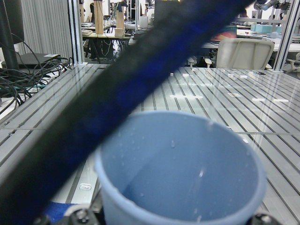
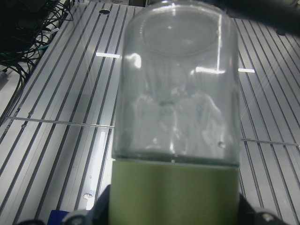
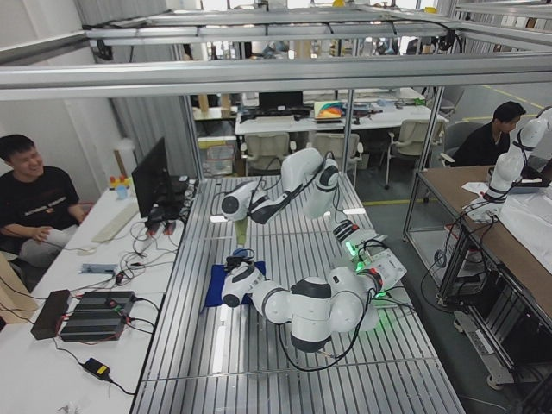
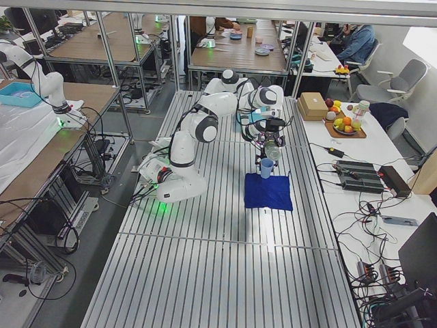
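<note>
A light blue cup (image 4: 266,169) is held over a dark blue cloth (image 4: 268,193) by my left gripper, shut on it; the cup (image 1: 180,173) fills the lower middle of the left wrist view. Above it, my right gripper is shut on a clear bottle with a solid green part (image 2: 173,192), upside down or tilted, its flat end at the top of the right wrist view. In the camera left view the bottle (image 3: 241,231) hangs just over the cup. Fingertips of both grippers are mostly hidden behind what they hold.
The slatted metal table (image 4: 205,273) is clear around the cloth (image 3: 216,289). A side desk (image 3: 103,362) with black boxes, cables and a monitor (image 3: 153,185) runs along one edge; a fruit plate (image 4: 347,127) and cardboard box (image 4: 313,106) stand on it.
</note>
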